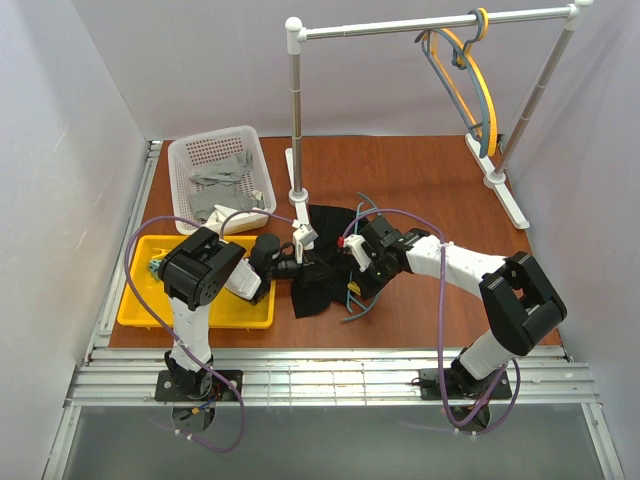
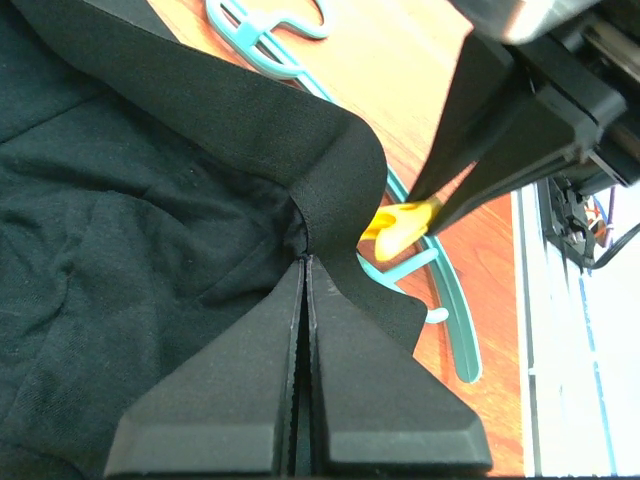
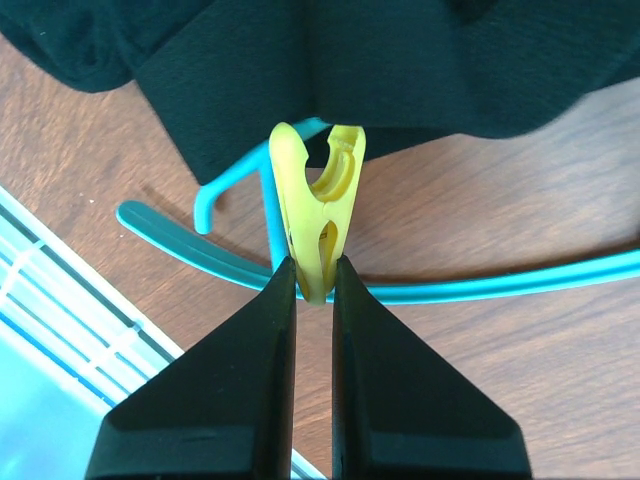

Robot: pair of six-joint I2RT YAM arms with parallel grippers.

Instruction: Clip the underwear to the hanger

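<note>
Black underwear (image 1: 318,298) is spread on the wooden table over a teal hanger (image 3: 500,278), whose ends stick out from under the fabric. My left gripper is shut at the fabric's folded band; whether cloth is between its tips I cannot tell. My right gripper is shut on a yellow clip (image 3: 326,195) at the hanger, just beside the underwear's edge. In the left wrist view the clip (image 2: 398,225) sits at the band's edge; whether it grips the fabric I cannot tell.
A rack (image 1: 296,120) stands over the table, with grey and orange hangers (image 1: 485,100) at right. A white basket (image 1: 180,170) of grey cloth and a yellow bin (image 1: 140,305) are at left. The table's right side is clear.
</note>
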